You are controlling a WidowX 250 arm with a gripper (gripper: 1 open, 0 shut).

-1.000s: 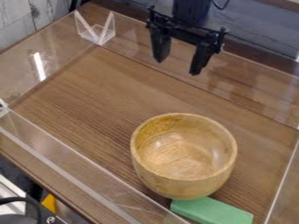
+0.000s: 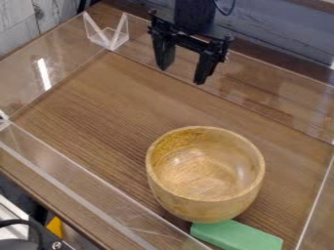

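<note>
My black gripper [image 2: 186,61] hangs over the back middle of the wooden tray, open, with nothing visible between its fingers. A large yellow bowl [image 2: 205,147] sits at the front right, empty. A green block [image 2: 237,237] lies in front of the bowl, near the bottom edge.
A small clear wire-like rack [image 2: 108,29] stands at the back left. The tray floor [image 2: 92,117] is bare across the middle, left and right. Clear walls border the tray, with dark cables outside at the lower left.
My gripper has shifted a little to the left in the view. The bowl and green block have not moved.
</note>
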